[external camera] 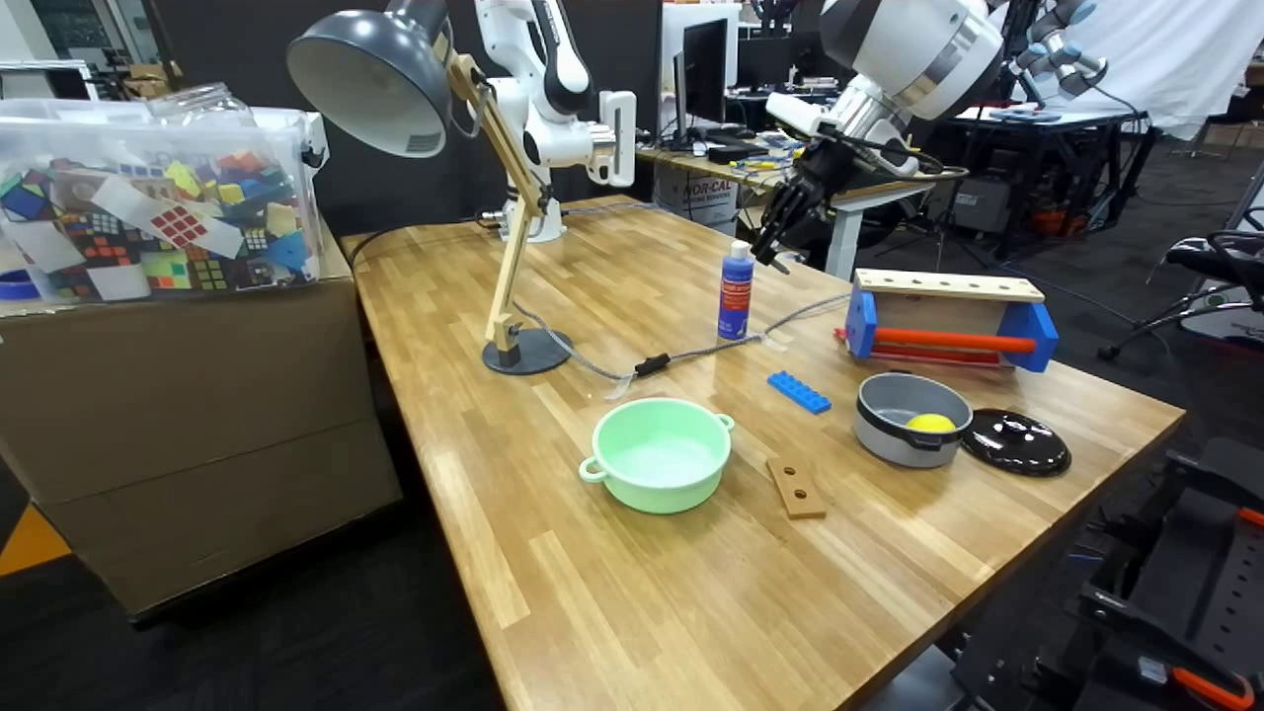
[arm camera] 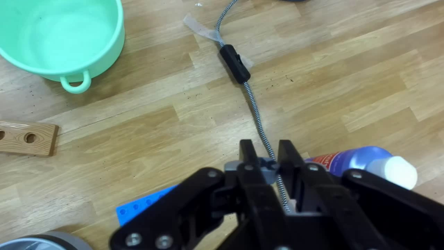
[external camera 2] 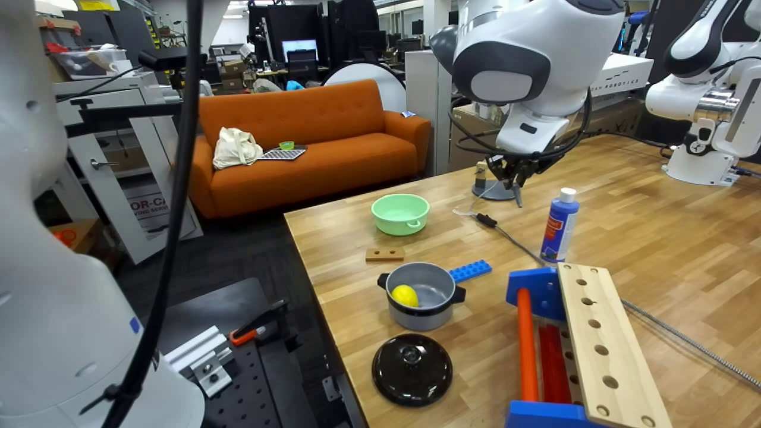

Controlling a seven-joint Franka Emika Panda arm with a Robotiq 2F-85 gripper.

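Above the table, my gripper is shut on a small grey object [arm camera: 268,171], partly hidden by the black fingers; what it is I cannot tell. In exterior view 1 the gripper [external camera: 770,251] appears close beside the cap of an upright blue bottle [external camera: 736,296]. The second exterior view shows it [external camera 2: 512,186] left of that bottle [external camera 2: 560,227], apart from it. A grey tip [external camera 2: 518,197] sticks out below the fingers there. On the table stands a mint green bowl [external camera: 664,456], empty.
A grey pot [external camera: 891,440] holds a yellow item [external camera: 931,423], beside its black lid [external camera: 1016,442]. A blue brick [external camera: 799,392], a wooden piece [external camera: 795,488] and a blue-and-wood rack [external camera: 945,320] lie around. The lamp's cord [arm camera: 260,125] crosses below me.
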